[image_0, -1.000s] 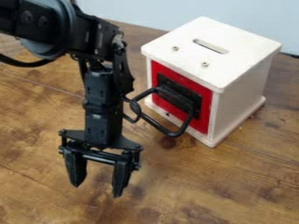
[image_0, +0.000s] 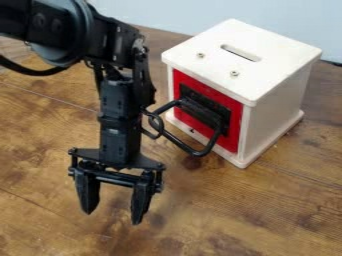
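Note:
My black gripper (image_0: 115, 195) points down at the left of the view, low over the wooden floor, its two fingers apart with nothing visible between them. To its right stands a white wooden box (image_0: 274, 100) with a slot and screws on top and a red front panel (image_0: 230, 137). On that front is a black part (image_0: 203, 107) with a dark looped bar sticking out toward my arm. Where the loop passes behind the arm is hard to tell.
The wooden surface (image_0: 241, 215) is clear in front of the box and around the gripper. A pale wall runs along the back at the top right.

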